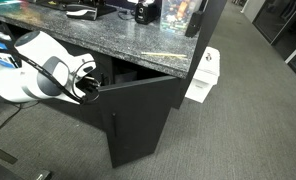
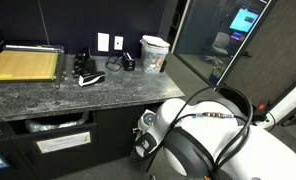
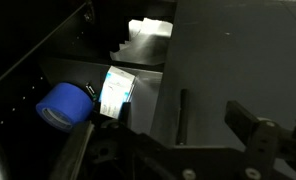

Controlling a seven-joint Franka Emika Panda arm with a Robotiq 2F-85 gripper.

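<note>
A dark cabinet door (image 1: 143, 120) stands swung out beneath the countertop, a long black handle on its face. My gripper (image 1: 91, 88) is beside the top of the door's left edge in exterior view 1, partly hidden by the arm. In the wrist view the gripper is open, its dark fingers apart at lower left and right. Between them in the picture appears the black handle (image 3: 183, 118); whether they touch it I cannot tell. Inside the cabinet, a blue tape roll (image 3: 65, 106) and a white packet (image 3: 116, 90) lie to the left.
The speckled countertop (image 2: 78, 99) bears a wooden-topped tray (image 2: 23, 65), black devices (image 2: 88, 70) and a clear tub (image 2: 153, 54). A partly open drawer (image 2: 63, 142) is left of the arm. White boxes (image 1: 203, 75) stand on the floor; the carpet to the right is clear.
</note>
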